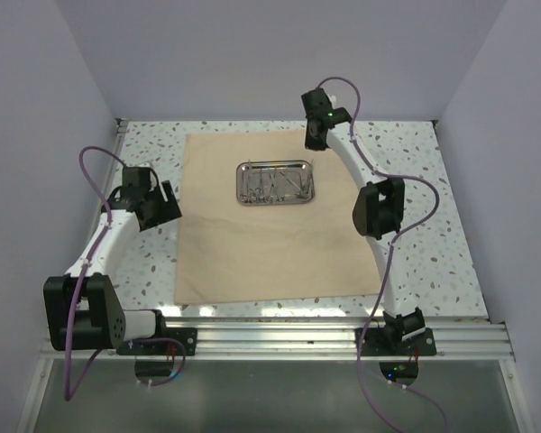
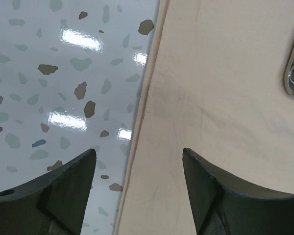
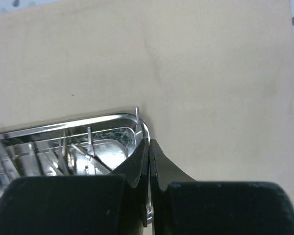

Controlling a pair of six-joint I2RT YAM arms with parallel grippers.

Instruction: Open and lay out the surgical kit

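A steel tray (image 1: 275, 200) holding several slender instruments lies on the beige cloth (image 1: 270, 253), toward its back half. My right gripper (image 1: 316, 142) hangs over the tray's back right corner; in the right wrist view its fingertips (image 3: 140, 155) are together, with the tray (image 3: 78, 120) below and to the left and nothing visible held. My left gripper (image 1: 162, 200) is over the terrazzo table at the cloth's left edge. In the left wrist view its fingers stand apart with nothing between them, and only the tray's edge (image 2: 287, 78) shows at upper right.
The speckled table (image 1: 419, 225) is bare on both sides of the cloth. Walls rise at back, left and right. The front and left parts of the cloth are clear.
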